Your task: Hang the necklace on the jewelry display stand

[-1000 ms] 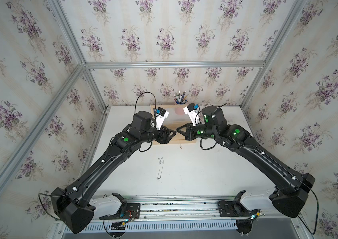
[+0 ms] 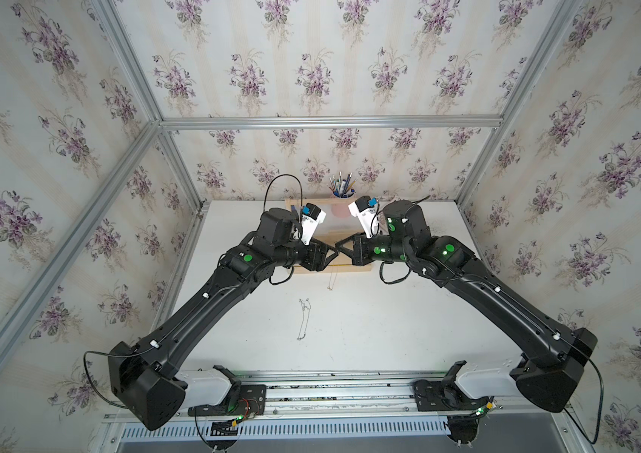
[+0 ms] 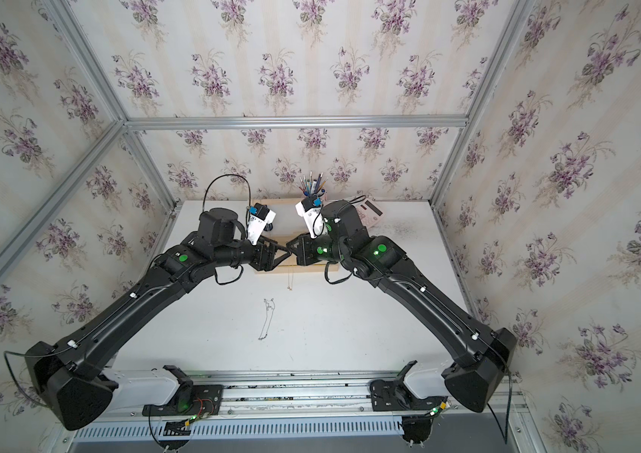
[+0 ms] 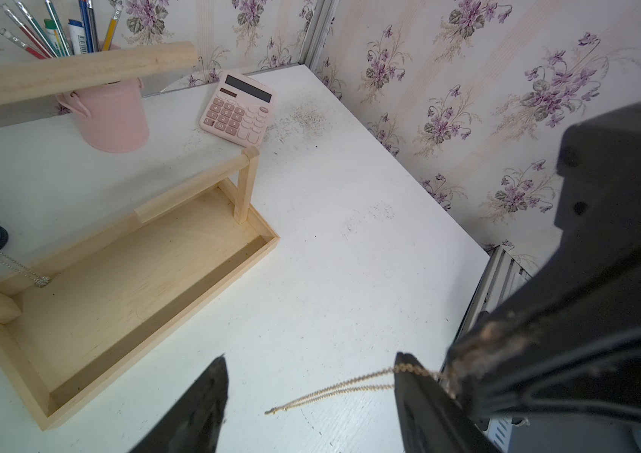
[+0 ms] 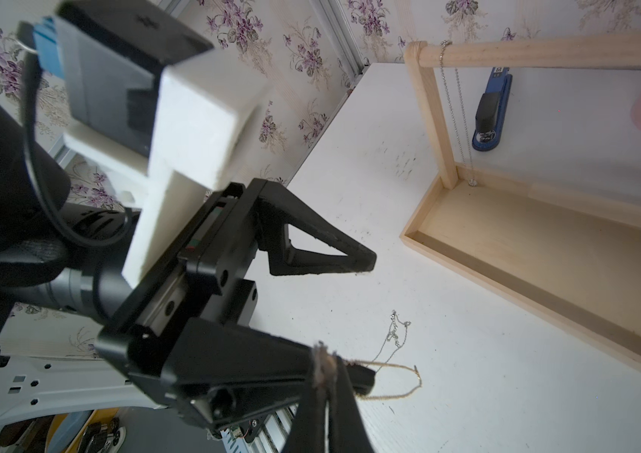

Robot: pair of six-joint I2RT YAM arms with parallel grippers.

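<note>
My grippers meet above the table before the wooden stand (image 4: 147,279). My left gripper is open. My right gripper, shut, is beside one of the left gripper's fingers. A gold necklace (image 5: 403,394) hangs by those fingertips; which finger bears it is hard to tell. A silver necklace (image 5: 446,90) hangs over the left end of the stand's top bar (image 5: 562,49). Another silver necklace (image 2: 304,317) lies on the front middle of the table (image 2: 245,332).
Behind the stand are a pink cup (image 4: 113,113) with pens, a pink calculator (image 4: 236,113) and a blue stapler (image 5: 492,105). Clear table surrounds the stand's front and sides.
My left arm has shifted slightly to the right, toward my right gripper; the gold necklace dangles a little differently beneath them. The right arm has stayed in place.
</note>
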